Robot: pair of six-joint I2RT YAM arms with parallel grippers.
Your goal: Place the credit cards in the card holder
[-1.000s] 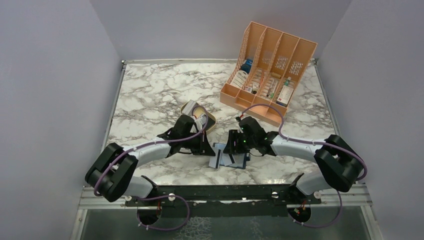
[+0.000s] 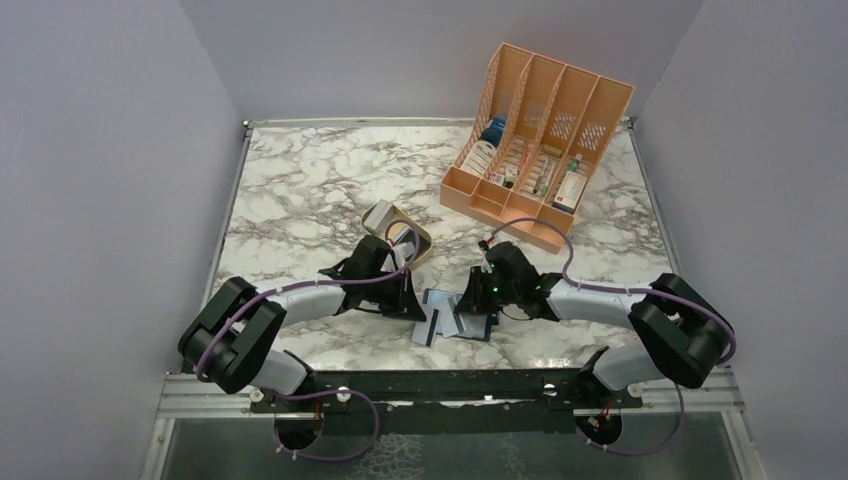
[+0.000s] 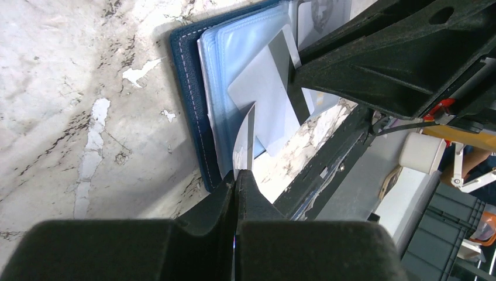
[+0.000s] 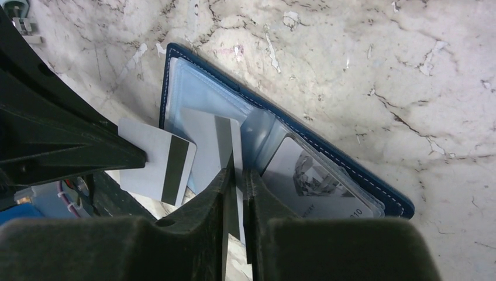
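Note:
The blue card holder (image 3: 189, 93) lies open on the marble table, with clear sleeves and a printed card (image 4: 316, 193) inside. My left gripper (image 2: 416, 312) is shut on a white card (image 3: 244, 143) (image 4: 155, 175) with a dark stripe, held at the holder's side. A second striped card (image 3: 263, 99) (image 4: 207, 132) lies over the sleeves. My right gripper (image 2: 472, 298) is over the holder, its fingertips at that second card's edge; whether they grip it is unclear.
A tan tray (image 2: 368, 225) with more cards sits behind the left arm. A peach compartment organizer (image 2: 465, 200) with bottles stands at the back right. The back left of the table is clear, and the front rail runs close by the holder.
My left gripper and its card have shifted slightly left and toward the front edge. My right gripper has moved a little to the right and frontward over the holder.

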